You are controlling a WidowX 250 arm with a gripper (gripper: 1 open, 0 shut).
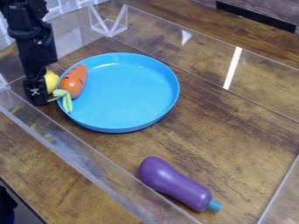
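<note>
My black gripper (42,87) reaches down at the left edge, beside a yellow object (51,81) that it partly hides. The dark fingers stand out clearly against that object. An orange carrot (73,80) with pale green leaves (63,100) lies on the left rim of a blue plate (128,94), just right of the yellow object. A purple eggplant (173,182) with a teal tip lies on the wooden table at the lower right.
Clear plastic walls (87,166) edge the wooden table area on the left and back. The table (222,114) is bare to the right of the plate and between the plate and eggplant.
</note>
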